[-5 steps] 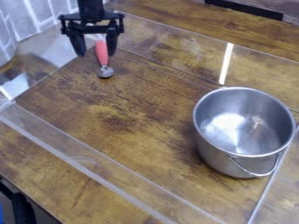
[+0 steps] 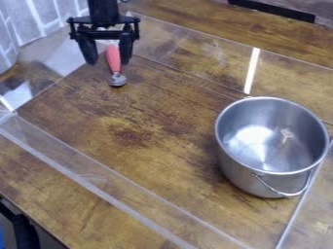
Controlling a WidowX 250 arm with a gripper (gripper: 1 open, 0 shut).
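My black gripper [image 2: 104,47] is at the upper left of the camera view, its two fingers apart on either side of the upper part of a red-handled utensil [image 2: 113,58] with a round metal end, low at the back of the wooden surface. Whether the fingers touch the handle is unclear. A large steel pot [image 2: 271,146] with a wire handle stands upright at the right; its interior looks empty.
The wooden worktop [image 2: 143,136] is clear between the utensil and the pot. Clear plastic edging runs along the left, front and right, and a grey-white sheet lies at the upper left.
My gripper has shifted slightly at the back, a little to the right over the last moment. The utensil and pot look unmoved.
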